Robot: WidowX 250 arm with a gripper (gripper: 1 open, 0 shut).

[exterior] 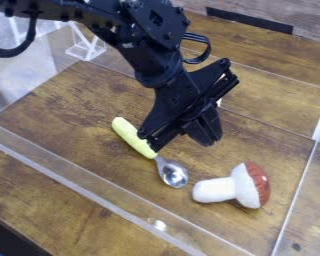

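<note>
The black gripper (176,122) hangs over the middle of the board, above and just right of a spoon with a yellow-green handle (131,135) and a metal bowl (172,174). Its fingers point down; how far apart they stand is hard to make out. To the lower right lies a toy mushroom (234,187) with a white stem and a red-and-white cap, apart from the spoon.
The wooden surface (63,105) is mostly bare, bordered by clear strips along the front, left and right. A white piece peeks out behind the gripper on the right.
</note>
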